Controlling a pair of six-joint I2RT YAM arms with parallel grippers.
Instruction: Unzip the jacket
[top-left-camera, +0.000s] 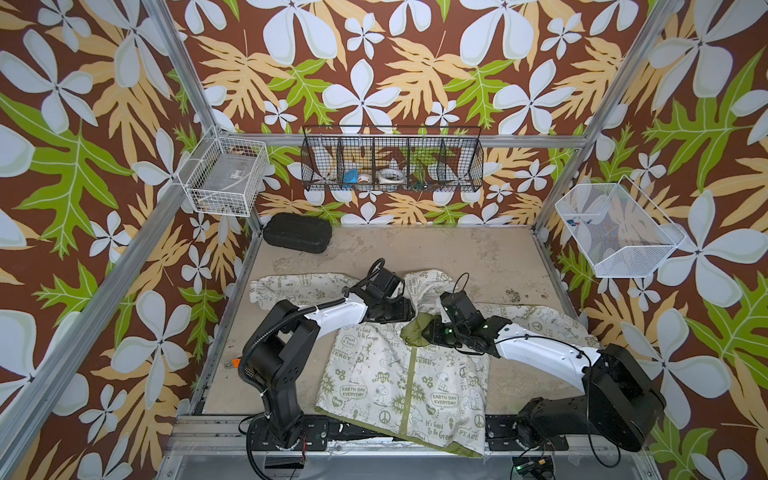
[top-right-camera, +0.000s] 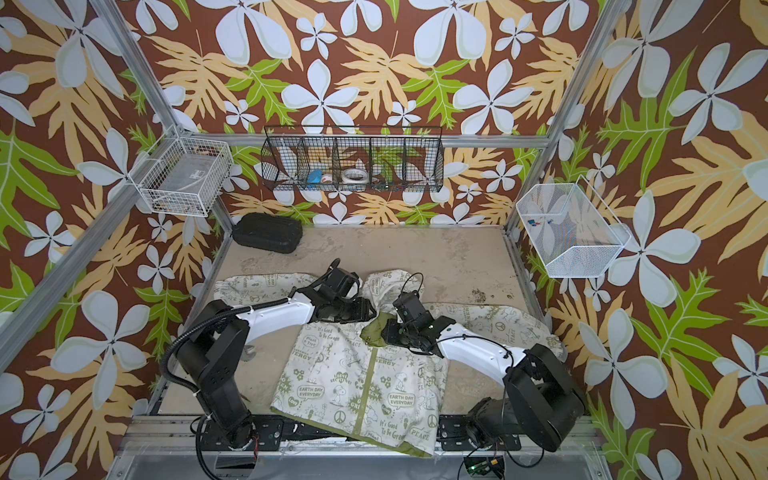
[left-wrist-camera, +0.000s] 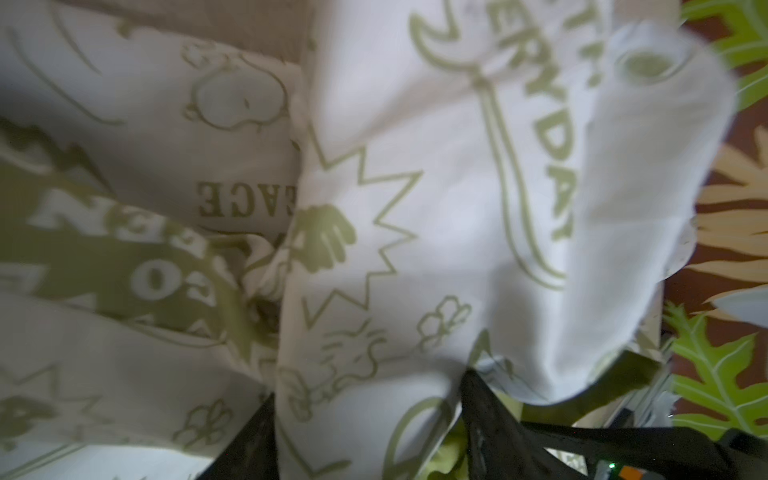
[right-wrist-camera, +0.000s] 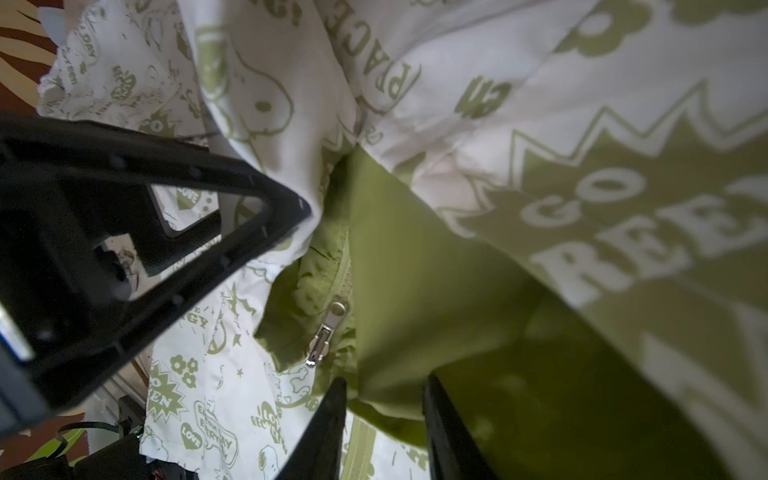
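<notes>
The white and green printed jacket (top-left-camera: 372, 376) lies spread on the table, its olive zip strip (top-left-camera: 409, 384) running down the front to the olive lining (top-right-camera: 373, 334) at the collar. In the right wrist view the silver zipper pull (right-wrist-camera: 326, 329) lies on olive fabric. My left gripper (top-left-camera: 404, 310) is at the collar's left; its fingers stand apart at a raised fold of printed fabric. My right gripper is over the olive lining just right of the zipper pull, its fingers part open; whether fabric is between them is unclear.
A black case (top-left-camera: 297, 233) lies at the back left. A black wire basket (top-left-camera: 391, 160) and white baskets (top-left-camera: 224, 172) (top-left-camera: 620, 232) hang on the frame. The back of the table is bare except for the black case.
</notes>
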